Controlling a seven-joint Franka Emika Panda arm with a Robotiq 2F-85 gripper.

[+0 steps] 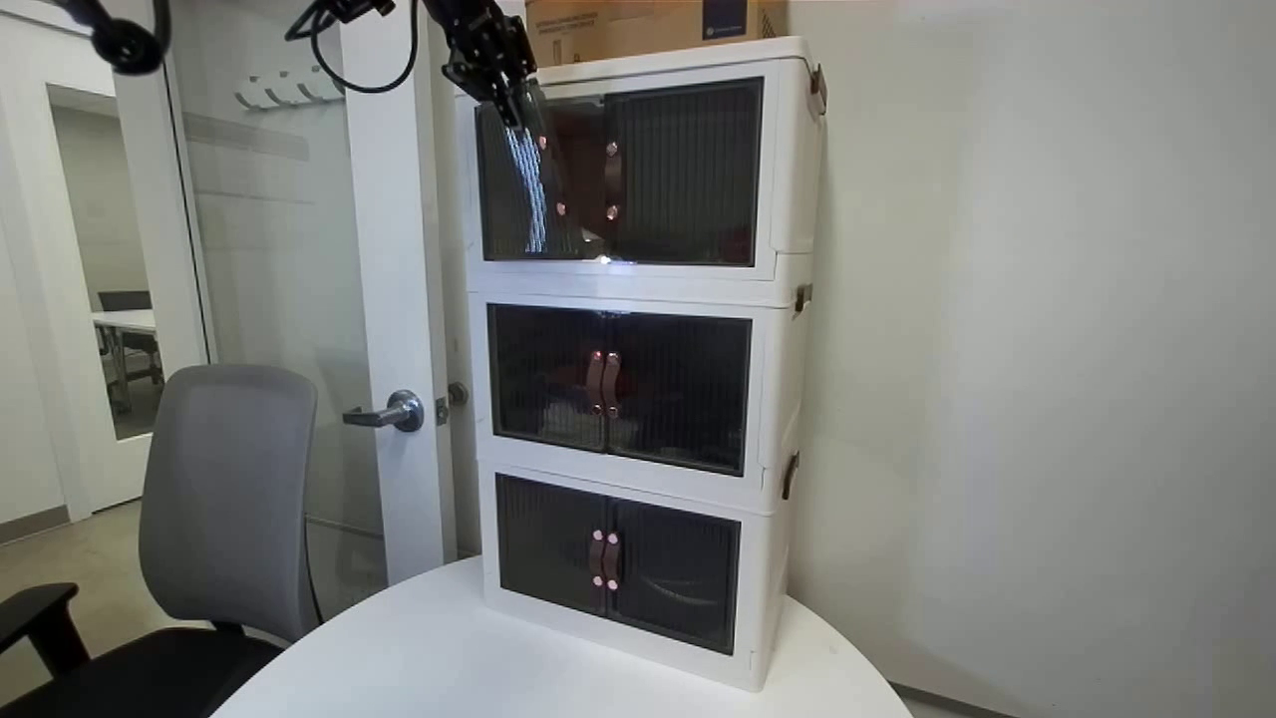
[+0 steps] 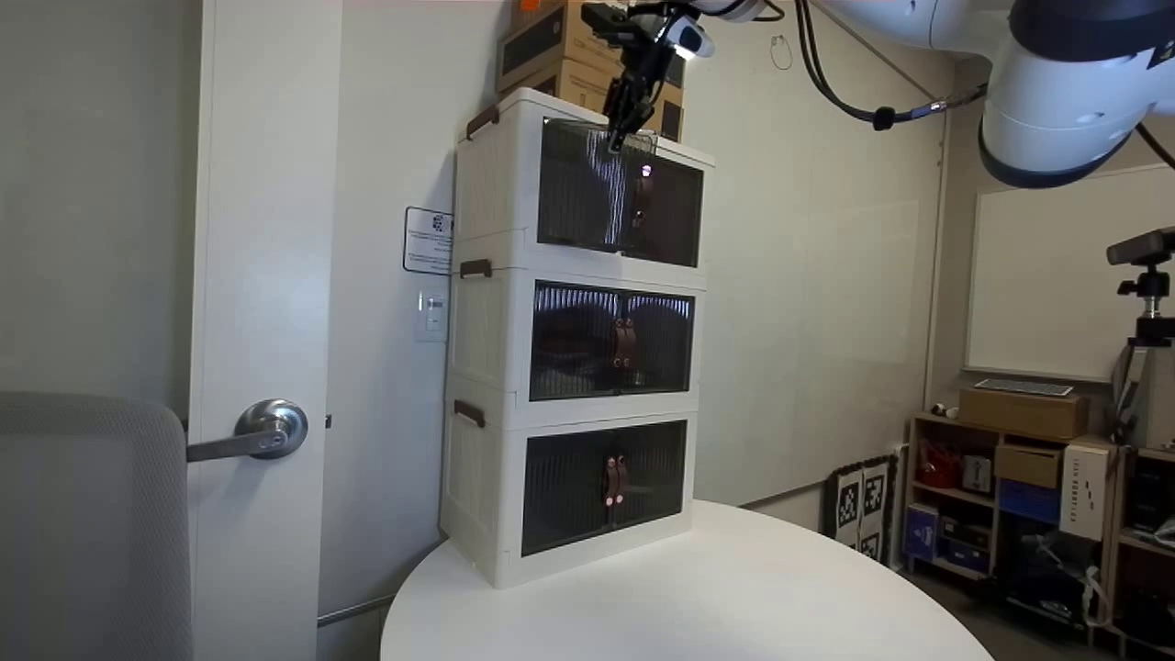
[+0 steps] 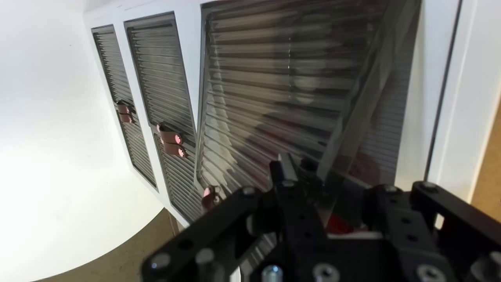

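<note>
Three white bins with dark ribbed double doors are stacked into a cabinet on a round white table. On the top bin, the left door stands ajar, swung out from its frame. My gripper is shut on this door's upper edge, near its free side, as the wrist view shows. The fingertips partly hide behind dark reflections there. The right top door sits flush in its frame. Both lower pairs of doors, the middle and the bottom, are closed.
Cardboard boxes rest on the cabinet's top, close behind my gripper. To the left are a door with a lever handle and a grey chair. The table's front is bare.
</note>
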